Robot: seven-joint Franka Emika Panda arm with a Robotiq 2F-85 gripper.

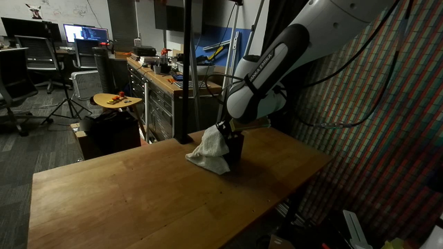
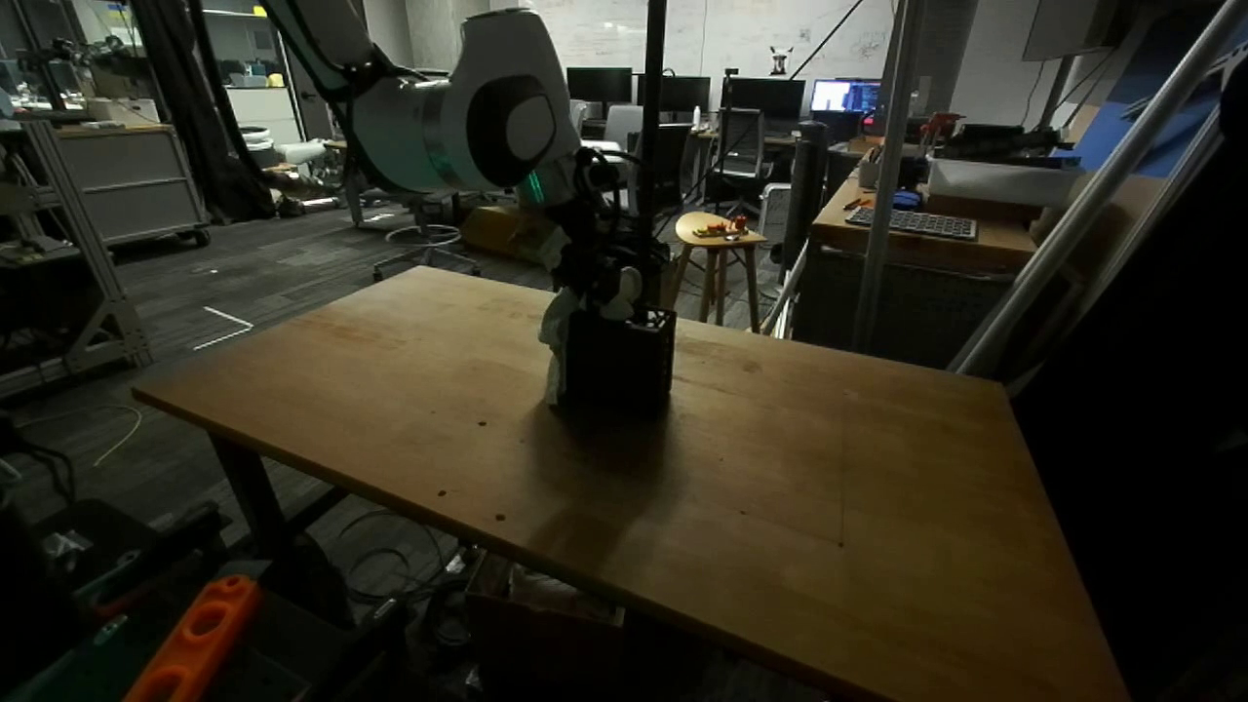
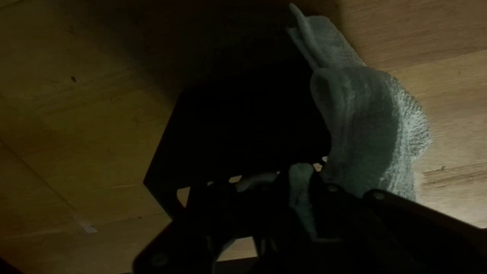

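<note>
A whitish cloth (image 1: 209, 149) hangs down the outside of a black box (image 2: 620, 365) on the wooden table, its lower edge reaching the tabletop. My gripper (image 1: 227, 128) is shut on the upper part of this cloth, right at the box's top. From the wrist view, the folded cloth (image 3: 374, 128) lies along the right side of the dark box (image 3: 246, 123), and a bunched piece shows by the fingers. The fingertips are very dark there, and the box's inside is mostly hidden.
Wide bare stretches of the table (image 2: 842, 468) lie around the box. A black upright post (image 1: 185, 83) stands at the table's far edge, close to the cloth in exterior view 1.
</note>
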